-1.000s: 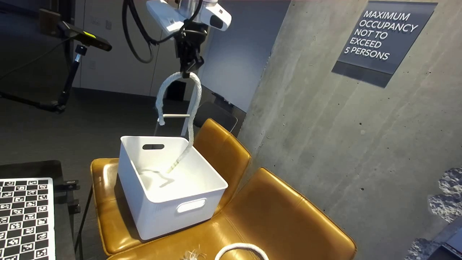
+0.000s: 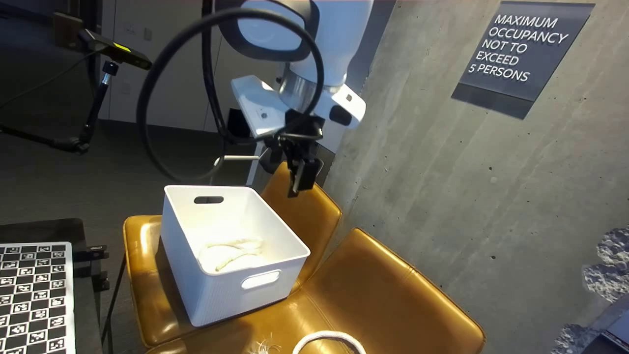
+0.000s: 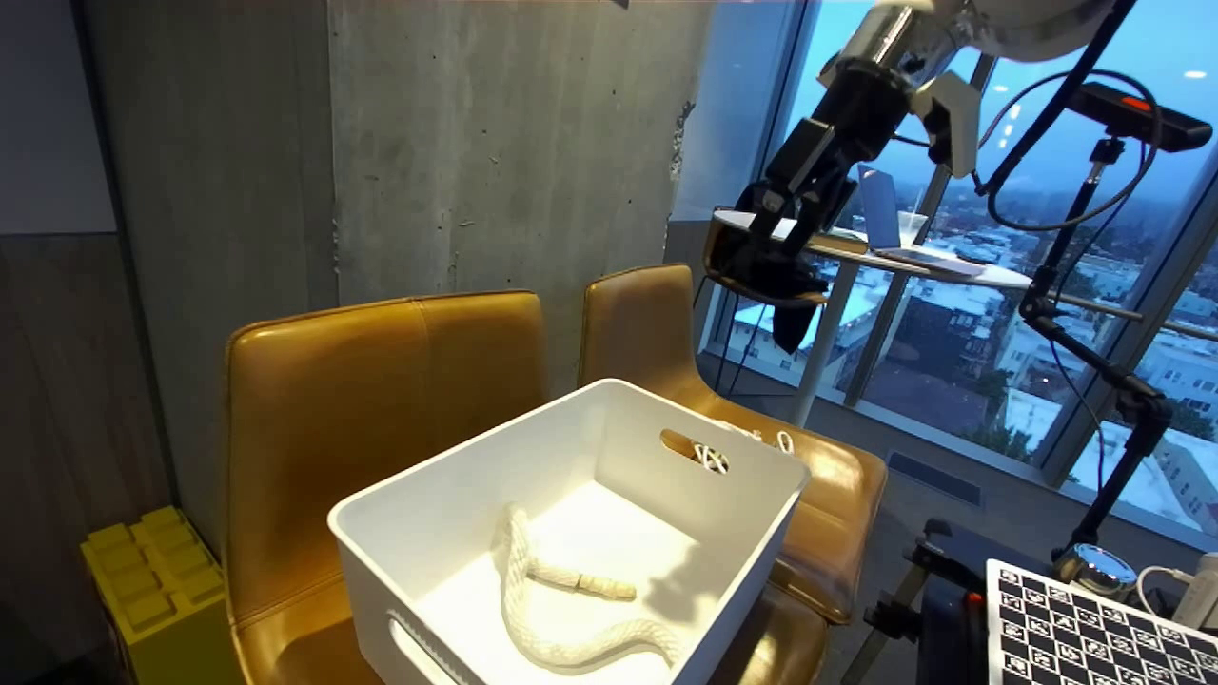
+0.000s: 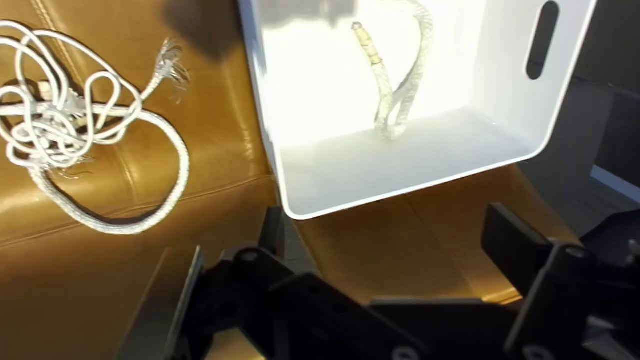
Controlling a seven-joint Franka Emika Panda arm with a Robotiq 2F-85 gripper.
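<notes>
A thick white rope (image 3: 520,605) lies curved on the floor of the white bin (image 3: 445,462), its taped end pointing inward. The wrist view shows that rope (image 4: 414,78) too, well apart from my fingers. My gripper (image 2: 301,186) is open above and beyond the bin, over the chair back side, with nothing between its fingers. In the wrist view its dark fingers (image 4: 510,246) stand wide apart. A tangle of thin and thick white rope (image 4: 66,120) rests on the tan seat outside the bin.
Tan chairs (image 2: 389,271) carry the bin and the loose ropes. A concrete wall (image 2: 471,194) rises beside them. A camera stand (image 3: 1096,365) and a checkered board (image 2: 35,295) are at the other side. A cable loop hangs from my arm.
One second ago my gripper was higher and held the rope's middle above the bin. Now the rope lies inside the bin, and the gripper has moved down and towards the wall.
</notes>
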